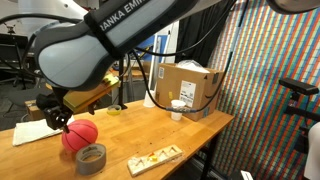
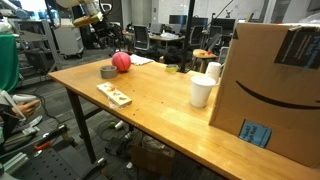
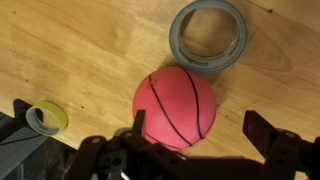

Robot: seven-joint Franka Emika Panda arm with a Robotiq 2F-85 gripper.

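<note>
A red ball with black lines (image 3: 178, 108) rests on the wooden table, shown whole in the wrist view apart from its lower edge near my hand. My gripper is open above it, one finger on either side of the ball in that view, nothing held. In exterior view 1 the gripper (image 1: 58, 115) hangs just above and left of the ball (image 1: 80, 136). Close beside the ball lies a grey tape roll (image 3: 208, 35), flat on the table. Exterior view 2 shows the ball (image 2: 122, 61) behind the tape roll (image 2: 109, 72).
A pale board with small pieces (image 1: 155, 160) lies near the front edge. A white cup (image 2: 201, 91) and a cardboard box (image 2: 270, 90) stand at the other end. White paper (image 1: 36, 132) lies behind the ball. The table's middle (image 2: 165, 95) is clear.
</note>
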